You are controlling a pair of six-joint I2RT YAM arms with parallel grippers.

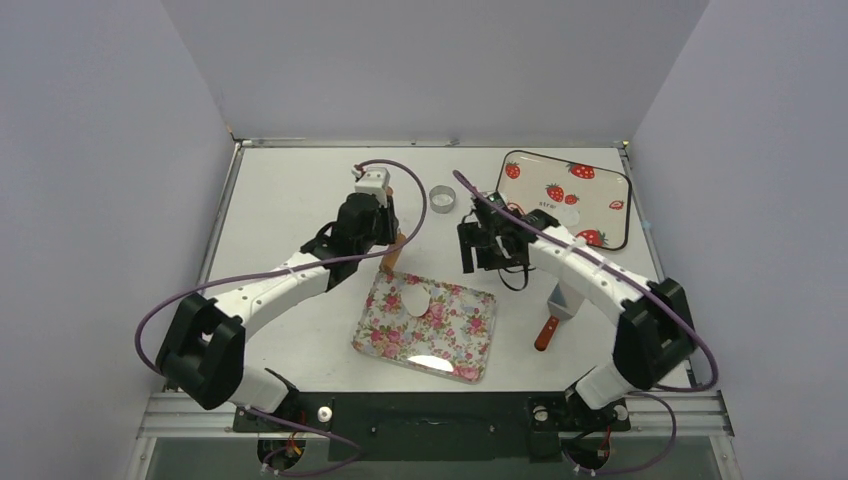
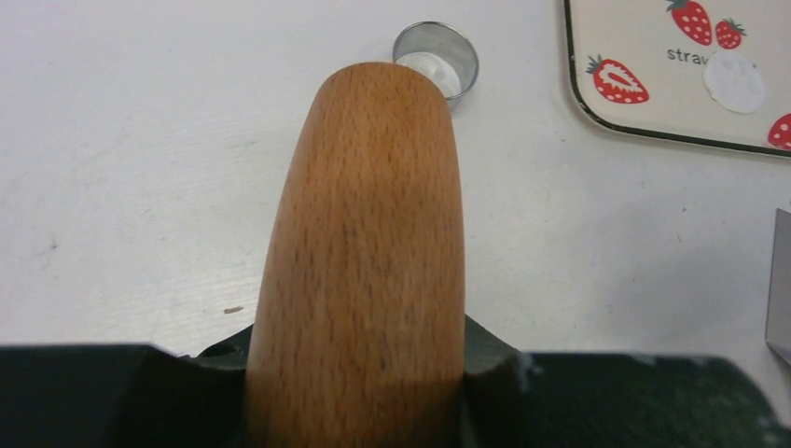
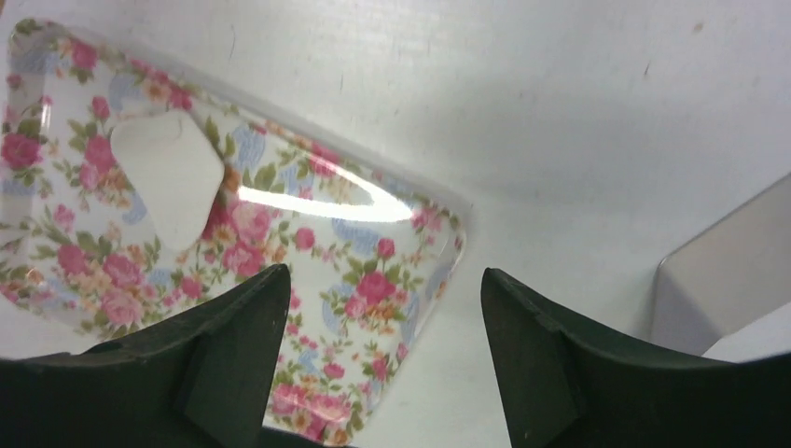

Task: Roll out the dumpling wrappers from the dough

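My left gripper (image 1: 385, 228) is closed round a wooden rolling pin (image 2: 359, 233), which stands out large in the left wrist view. It is just above the upper left of the floral board (image 1: 455, 340). An oblong, flattened white dough piece (image 3: 170, 177) lies on that board, left of its middle (image 1: 415, 298). My right gripper stands open over the board's right side and the table, with nothing between its fingers. A round white wrapper (image 2: 734, 82) lies on the strawberry tray (image 1: 530, 175).
A metal ring cutter (image 1: 442, 198) stands between the rolling pin and the tray. A scraper with a wooden handle (image 1: 547, 330) lies right of the floral board. The table's left part (image 1: 270, 190) is clear.
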